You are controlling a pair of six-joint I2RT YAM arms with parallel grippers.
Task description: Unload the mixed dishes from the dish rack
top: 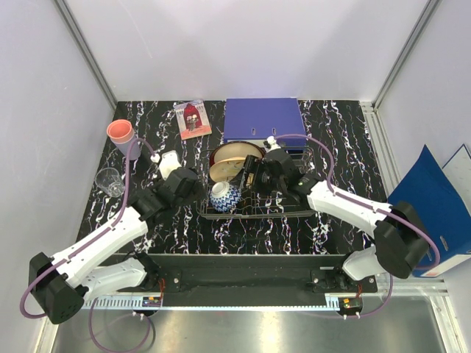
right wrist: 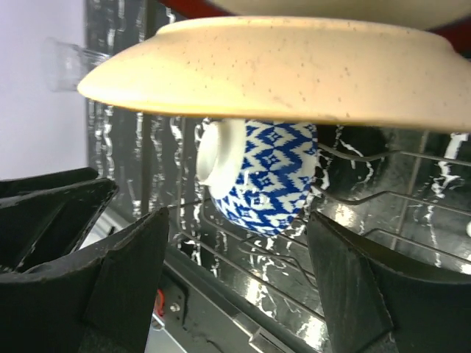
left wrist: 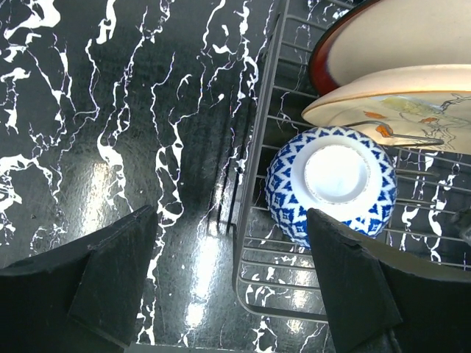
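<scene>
In the dish rack (left wrist: pixel 243 257) a blue-and-white patterned bowl (top: pixel 224 197) lies on its side or upturned, foot ring showing, in front of a cream decorated plate (left wrist: pixel 390 110) and a red-rimmed dish (left wrist: pixel 383 40) standing behind it. My left gripper is open above the rack's left edge, the bowl beyond its right finger. My right gripper is open over the rack just beside the plate (right wrist: pixel 272 66), with the patterned bowl (right wrist: pixel 261 176) seen between and beyond its fingertips, nothing held.
A blue binder (top: pixel 261 118) lies behind the rack. An orange cup (top: pixel 120 131), a clear glass (top: pixel 109 182) and a printed card (top: pixel 193 119) sit at left and back. Blue folders (top: pixel 421 213) lean at the right wall.
</scene>
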